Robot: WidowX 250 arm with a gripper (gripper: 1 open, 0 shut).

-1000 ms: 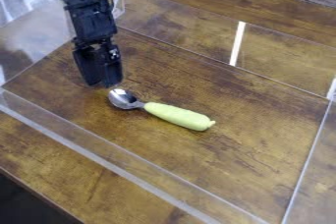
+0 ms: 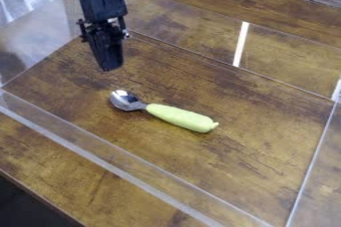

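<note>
A spoon with a silver bowl (image 2: 124,100) and a thick pale green handle (image 2: 180,115) lies on the wooden surface, bowl toward the upper left. My black gripper (image 2: 110,58) hangs above and behind the bowl at the upper left, apart from the spoon. It looks shut, with nothing visible between its fingers.
Clear plastic walls border the wooden work surface (image 2: 253,161) on the sides in view. The surface around the spoon is clear, especially to the right and below.
My gripper has risen up and away from the spoon's bowl, where it was low down about a second ago. The spoon shows no clear movement.
</note>
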